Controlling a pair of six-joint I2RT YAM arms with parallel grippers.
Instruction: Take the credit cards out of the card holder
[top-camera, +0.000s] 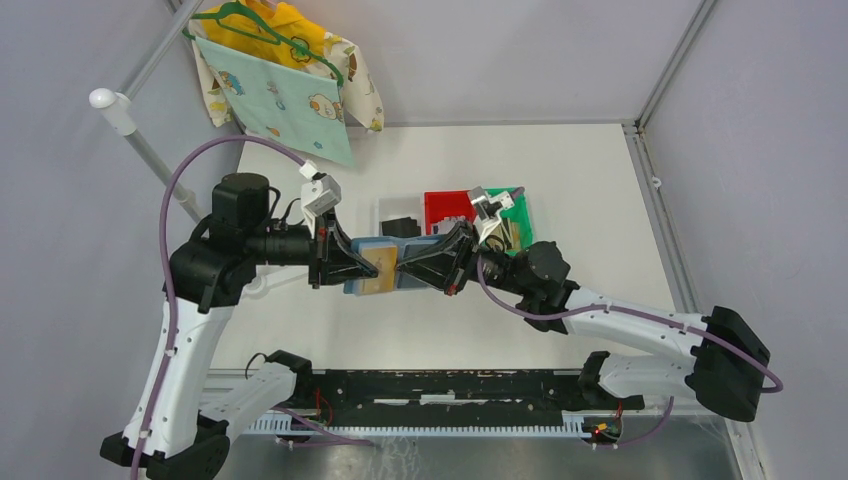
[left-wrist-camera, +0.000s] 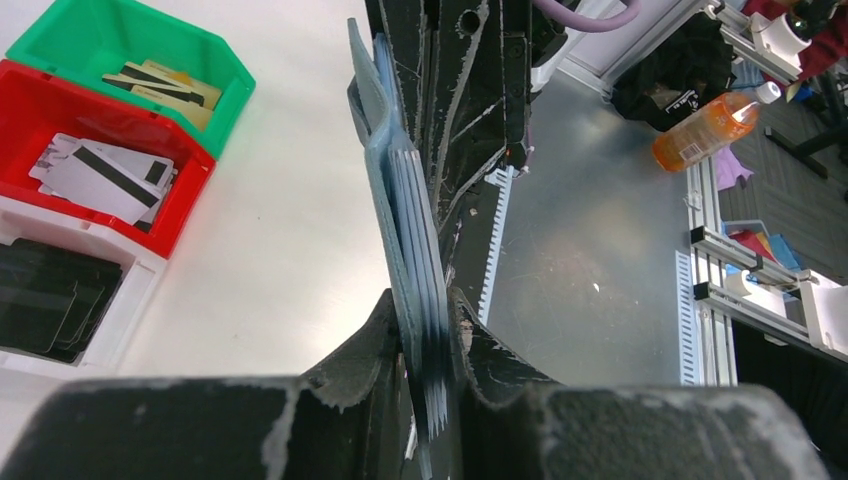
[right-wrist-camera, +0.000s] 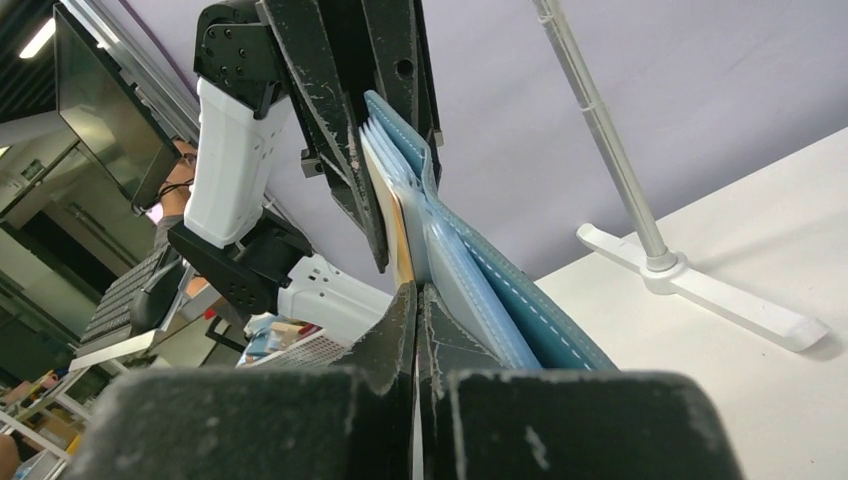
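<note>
The blue card holder (top-camera: 412, 244) is held up over the table, opened out, with a gold card (top-camera: 379, 269) in it facing up. My left gripper is shut on the holder (left-wrist-camera: 385, 165), whose stacked sleeves show edge-on between its fingers. From the other side, my right gripper is shut, its tips right at the gold card's edge (right-wrist-camera: 402, 245) and the sleeves. Nothing clearly shows between its fingers, and the holder's blue cover (right-wrist-camera: 535, 310) passes beside them.
Behind the arms stand a white bin (left-wrist-camera: 140, 290) with black cards, a red bin (left-wrist-camera: 195, 190) with white and grey cards, and a green bin (left-wrist-camera: 235, 85) with gold cards. A white stand foot (right-wrist-camera: 735, 305) rests at the table's left.
</note>
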